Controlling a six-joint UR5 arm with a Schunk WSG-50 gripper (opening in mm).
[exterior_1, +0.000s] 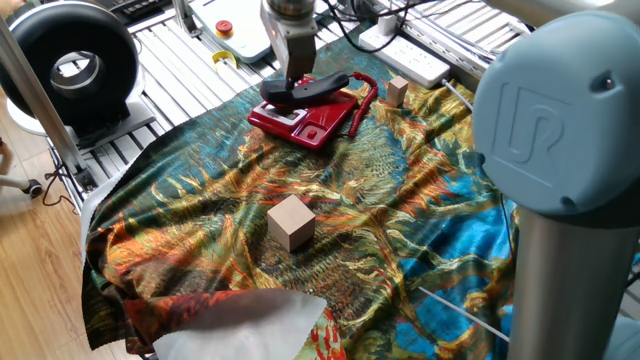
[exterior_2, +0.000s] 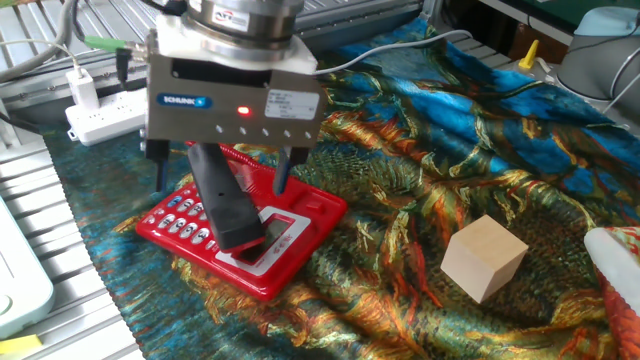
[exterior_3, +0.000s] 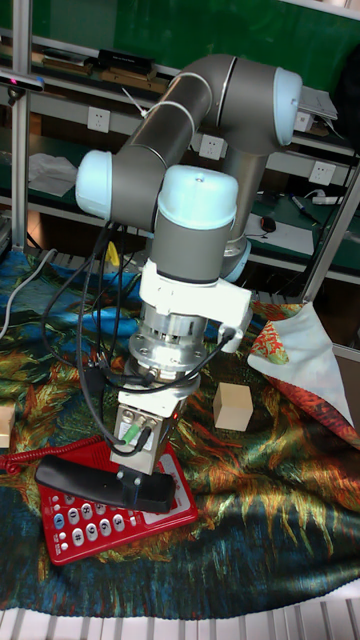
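A red desk phone (exterior_2: 325, 205) with grey number keys lies on the patterned cloth. Its black handset (exterior_2: 222, 195) rests across the top, seen also as a dark handset (exterior_3: 101, 483) in exterior view 3. My gripper (exterior_2: 222, 184) hangs over the phone, pointing down. In exterior view 2 its two dark fingers (exterior_2: 161, 168) stand wide apart, one on either side of the handset, so it is open. Whether the fingers touch the handset cannot be told. In exterior view 1 the gripper's tips are mostly hidden near the handset (exterior_1: 305, 90).
A wooden cube (exterior_1: 291, 222) sits mid-cloth, well apart from the phone. A smaller wooden block (exterior_1: 397, 92) stands beside the phone's coiled cord (exterior_1: 362, 105). Behind is a white power strip (exterior_1: 415, 62). The cloth's corner (exterior_1: 250, 325) is folded over at the front.
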